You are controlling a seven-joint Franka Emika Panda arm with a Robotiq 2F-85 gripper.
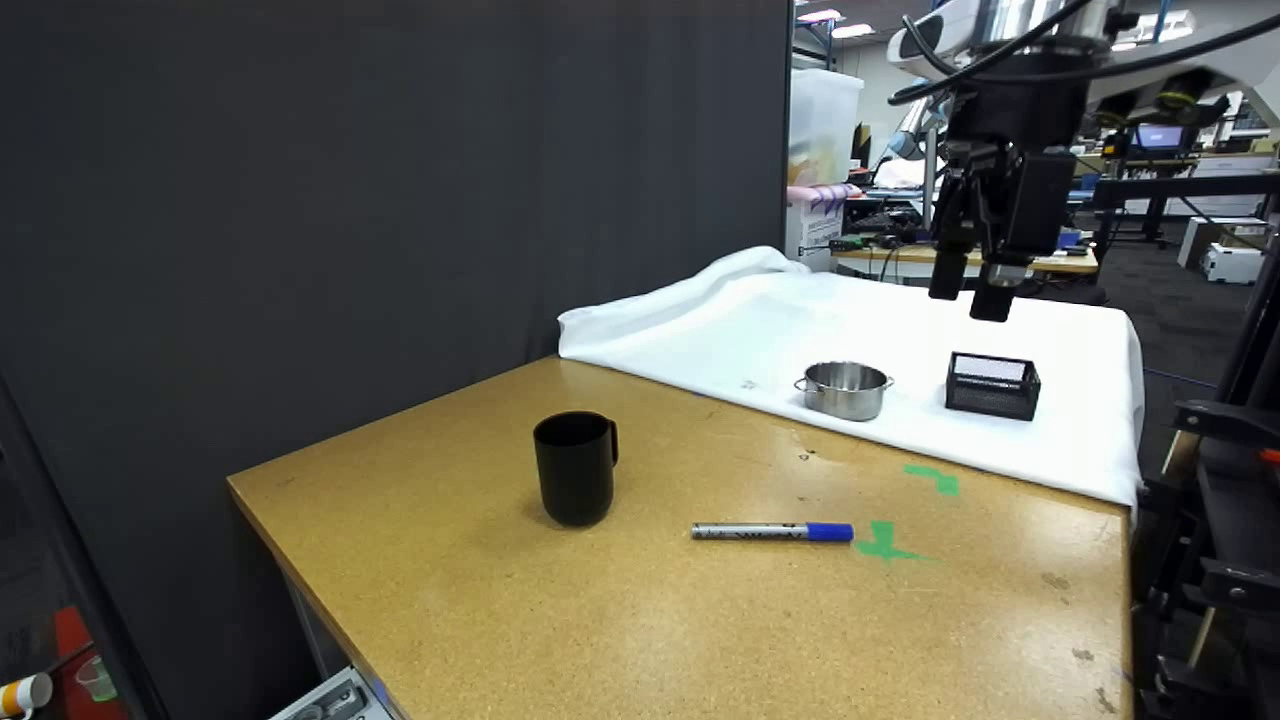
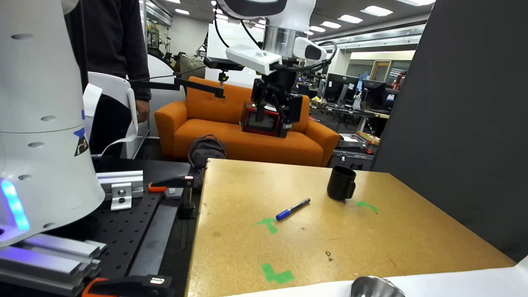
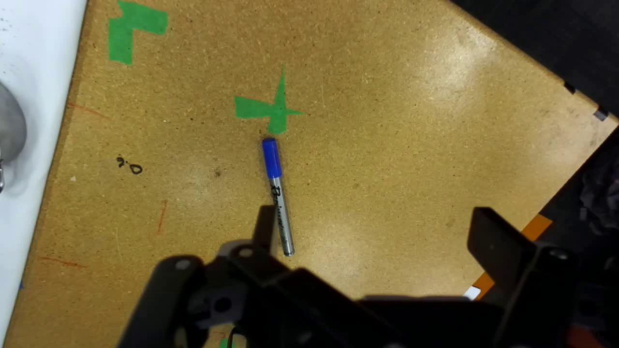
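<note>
A silver marker with a blue cap (image 1: 773, 532) lies flat on the wooden table. In the wrist view, part of the marker (image 3: 281, 203) shows just beyond one finger, its cap end near a green tape cross. Farther along the table stands an upright black mug (image 1: 575, 468); what is inside it cannot be seen. High above the table hangs my gripper (image 2: 272, 126), its fingers wide apart. Nothing is between the fingers, as the gripper shows in the wrist view.
On the white cloth (image 1: 720, 324) sit a steel pot (image 1: 843, 392) and a black mesh basket (image 1: 992, 386). A dark partition (image 2: 460, 123) borders the table beyond the mug. Much of the tabletop (image 2: 232, 198) is bare.
</note>
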